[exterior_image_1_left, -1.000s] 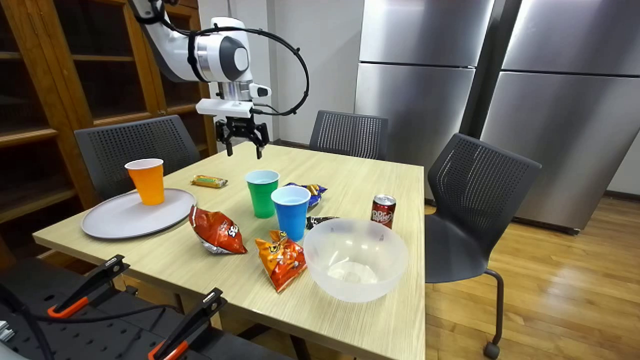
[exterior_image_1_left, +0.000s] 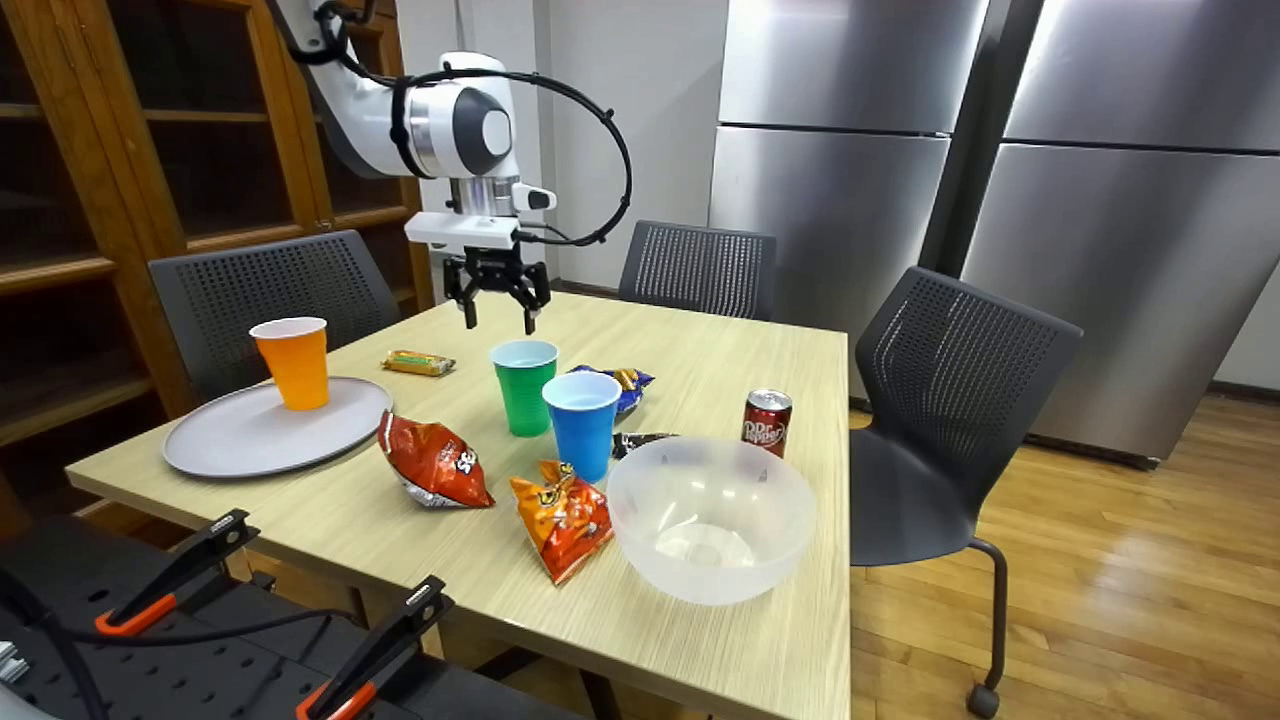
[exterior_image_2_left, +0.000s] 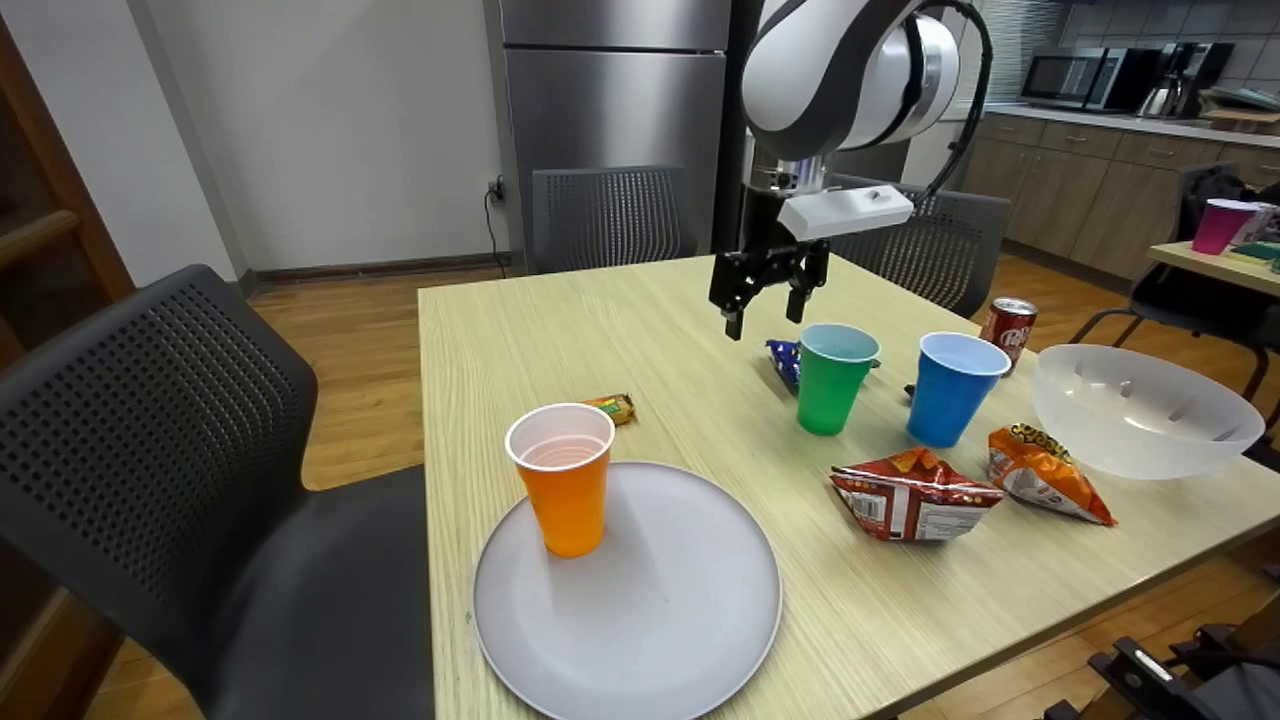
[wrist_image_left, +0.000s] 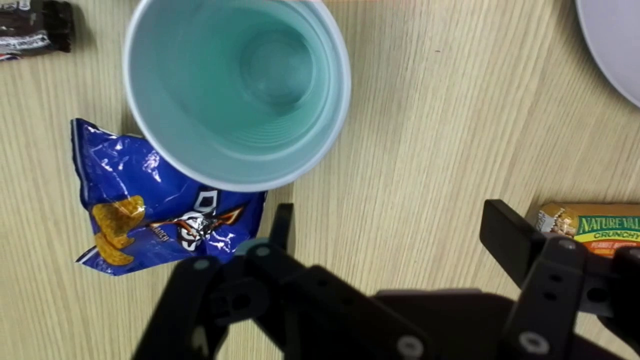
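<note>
My gripper is open above the table, its fingers pointing down and wide apart with only bare wood showing between them. The green cup (exterior_image_1_left: 524, 390) stands upright just in front of it in exterior view 1; the wrist view looks down into its empty inside. A blue chip bag (wrist_image_left: 174, 204) lies beside the cup, partly covered by the left finger in the wrist view. On the other side, a granola bar (wrist_image_left: 606, 225) lies partly behind the right finger. An orange cup (exterior_image_2_left: 564, 480) stands on the grey plate (exterior_image_2_left: 672, 648), and a blue cup (exterior_image_1_left: 583, 426) is near the green one.
A frosted bowl (exterior_image_1_left: 710, 528) stands near the table's corner, with a soda can (exterior_image_1_left: 767, 422) behind it. A red chip bag (exterior_image_1_left: 434, 462), an orange chip bag (exterior_image_1_left: 561, 522) and a dark wrapped bar (exterior_image_1_left: 639, 442) lie around the cups. The table's far part is clear.
My gripper has moved slightly right and down in exterior view 1, staying open. The things on the table have not moved.
</note>
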